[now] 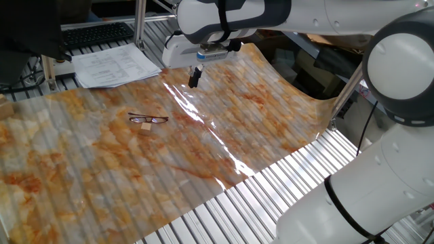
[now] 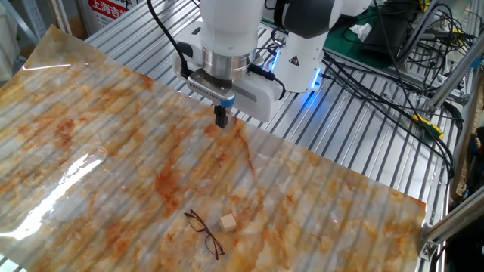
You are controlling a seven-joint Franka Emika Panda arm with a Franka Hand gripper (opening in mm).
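Note:
Dark-framed eyeglasses (image 2: 204, 234) lie on the marble-patterned sheet, their temples folded. Close beside them sits a small pale wooden cube (image 2: 228, 223); in the first exterior view the cube (image 1: 146, 127) appears just in front of the glasses (image 1: 148, 119). My gripper (image 1: 195, 77) hangs over the sheet, well apart from both objects. In the second exterior view, the gripper (image 2: 221, 117) points down near the sheet's robot-side edge. Its black fingers look close together, and nothing shows between them.
Printed papers (image 1: 115, 66) and a black keyboard (image 1: 98, 34) lie at the back left. A wooden block (image 1: 5, 106) stands at the far left edge. The patterned sheet (image 1: 74, 169) is otherwise bare. Metal posts rise at its edges, and cables (image 2: 386, 106) run behind the robot.

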